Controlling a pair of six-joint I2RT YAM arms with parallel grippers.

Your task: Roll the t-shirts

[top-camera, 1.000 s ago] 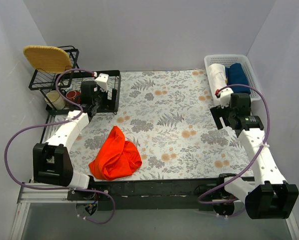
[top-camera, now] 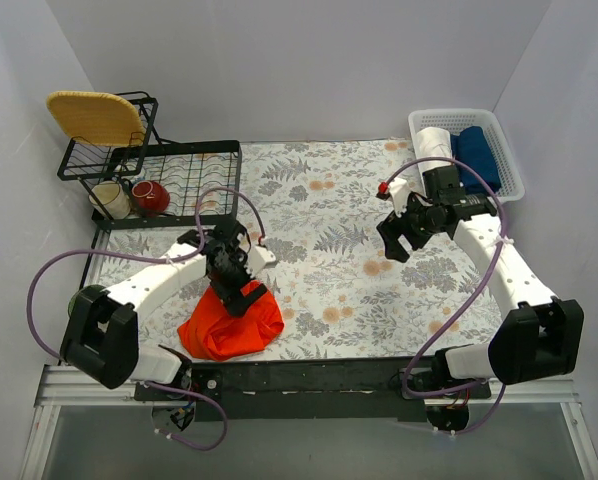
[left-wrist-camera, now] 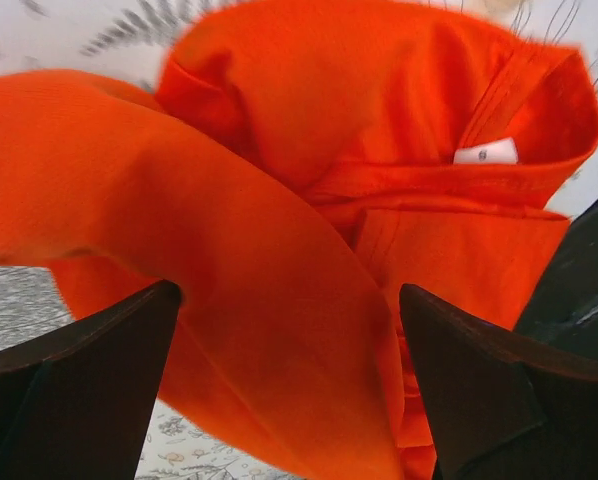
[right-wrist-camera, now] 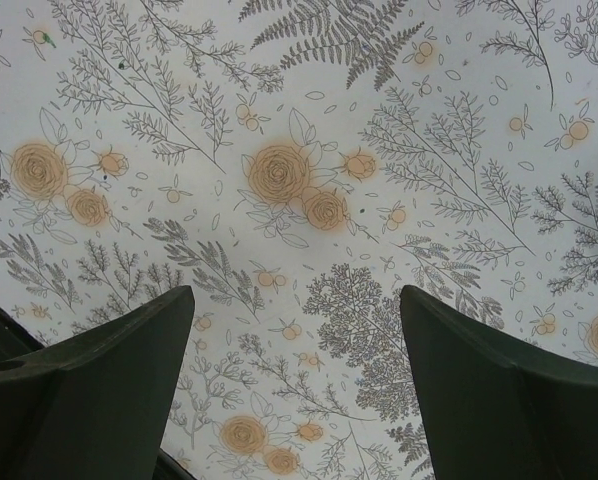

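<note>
A crumpled orange T-shirt [top-camera: 224, 330] lies at the front left of the patterned mat, its folds filling most of the left wrist view [left-wrist-camera: 269, 260]. My left gripper [top-camera: 241, 290] stands open just over its upper part, with the fingertips on either side of a raised fold in the wrist view. My right gripper [top-camera: 391, 240] is open over bare mat at the right of the middle, with nothing between its fingers.
A white basket [top-camera: 509, 160] with white and dark blue cloth is at the back right. A black rack [top-camera: 209, 145] with mugs and a wicker board stands at the back left. The mat's middle is clear.
My left gripper has come from the rack forward and right, over the orange shirt. My right gripper has moved left, away from the right side near the basket.
</note>
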